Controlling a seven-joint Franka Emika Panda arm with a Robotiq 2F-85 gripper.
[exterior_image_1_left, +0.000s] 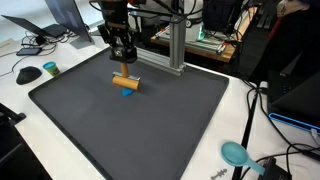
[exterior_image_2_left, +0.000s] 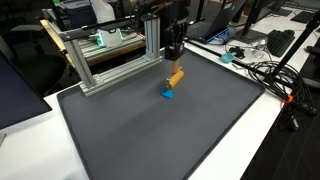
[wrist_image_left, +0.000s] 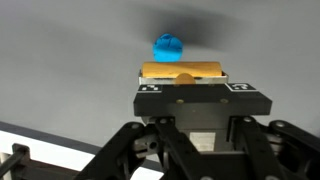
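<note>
A wooden mallet-like tool is gripped upright by my gripper (exterior_image_1_left: 124, 60), whose fingers are shut on its handle (exterior_image_2_left: 177, 65). Its orange cylindrical head (exterior_image_1_left: 126, 83) points downward, lying crosswise under the fingers in the wrist view. Close to the head is a small blue object (wrist_image_left: 168, 47) on the dark mat. From exterior view 2, that blue piece (exterior_image_2_left: 168, 94) shows just below the wooden head (exterior_image_2_left: 175, 79). Whether the head touches it cannot be told. The handle's upper part is hidden by the fingers.
The grey mat (exterior_image_1_left: 135, 130) is mostly bare in front of the arm. A metal frame (exterior_image_1_left: 178, 45) stands beside it. Off the mat are a green cup (exterior_image_1_left: 51, 69), a dark round item (exterior_image_1_left: 28, 75) and a turquoise round object (exterior_image_1_left: 235, 154).
</note>
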